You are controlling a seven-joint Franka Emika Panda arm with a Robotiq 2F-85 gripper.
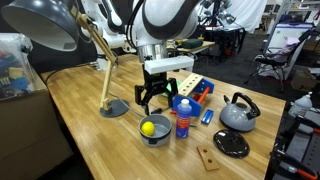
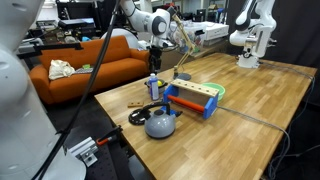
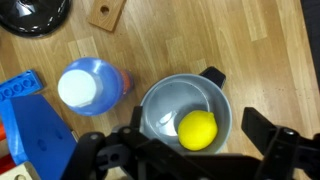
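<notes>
Above a grey pot (image 1: pixel 156 132) my gripper (image 1: pixel 154 104) points downward, its fingers spread with nothing between them. A yellow ball-like object (image 1: pixel 148 128) lies inside the pot. Seen from the wrist view, the pot (image 3: pixel 165 97) sits between and beyond the two dark fingers of my gripper, and the yellow object (image 3: pixel 197 131) shows toward the right side of its floor. A blue bottle (image 1: pixel 183 118) with a white top stands upright beside the pot.
A blue toolbox-like rack (image 2: pixel 190 99), a kettle (image 2: pixel 160 124), a black round lid (image 1: pixel 231 145) and a small wooden board (image 1: pixel 207 157) surround the pot. A lamp (image 1: pixel 108 96) stands behind. The table's left front is bare.
</notes>
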